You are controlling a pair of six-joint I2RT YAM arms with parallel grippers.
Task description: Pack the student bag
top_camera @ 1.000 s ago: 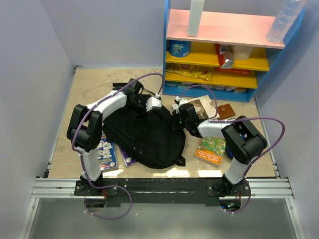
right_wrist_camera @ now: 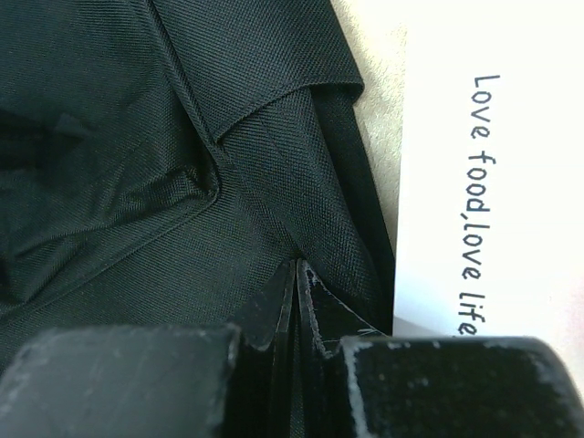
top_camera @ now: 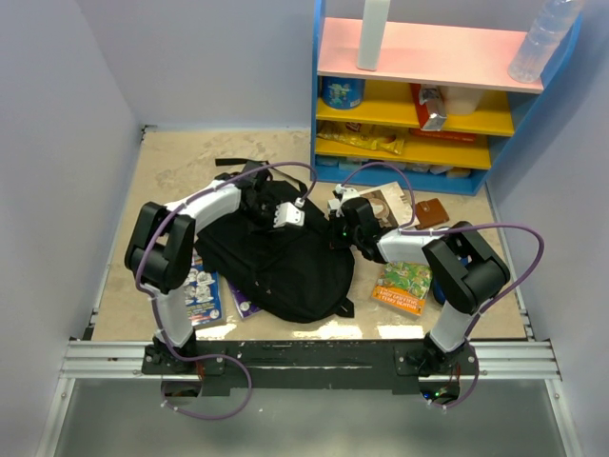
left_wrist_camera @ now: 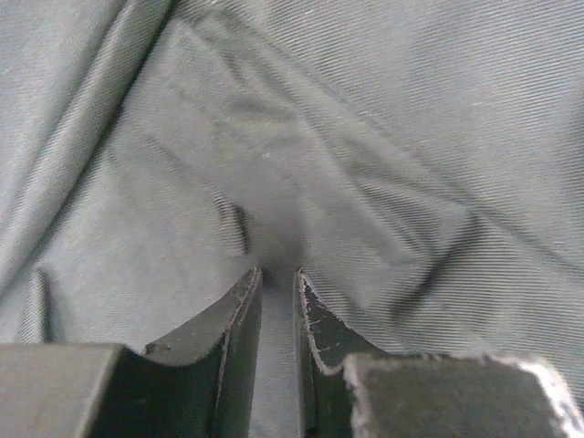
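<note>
The black bag (top_camera: 276, 281) lies spread and crumpled across the table. My left gripper (top_camera: 265, 219) is over its upper middle; in the left wrist view its two fingertips (left_wrist_camera: 252, 283) sit close together over dark folded fabric, with a narrow gap. My right gripper (top_camera: 338, 233) is at the bag's right edge; in the right wrist view its fingertips meet on a fabric fold (right_wrist_camera: 338, 201), and whether cloth is between them cannot be told. Books lie around the bag: blue (top_camera: 202, 295), purple (top_camera: 240, 303), a green-orange one (top_camera: 404, 286), and a pale booklet (right_wrist_camera: 484, 182) reading "Love food, love life".
A blue shelf unit (top_camera: 316, 57) with pink and yellow shelves holds containers and bottles at the back right. A brown wallet (top_camera: 431, 211) lies before it. Bare table (top_camera: 166, 157) shows at the back left.
My left gripper and arm have moved slightly down toward the front, lower on the bag than a second ago. The right arm shows no visible change.
</note>
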